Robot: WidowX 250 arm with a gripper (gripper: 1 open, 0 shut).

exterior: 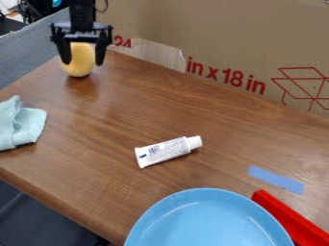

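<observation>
At the far left corner of the wooden table, my black gripper [81,42] is open above and around a yellow rounded object [80,61], its fingers pointing down over the top of it. Whether the fingers touch it I cannot tell. A white tube [167,150] lies in the middle of the table. A light blue plate [206,226] sits at the near right, and a pale teal cloth [15,125] lies at the left edge.
A red object [291,219] lies beside the plate, with a strip of blue tape [275,180] above it. Cardboard [232,38] stands along the back. The table's centre is mostly clear.
</observation>
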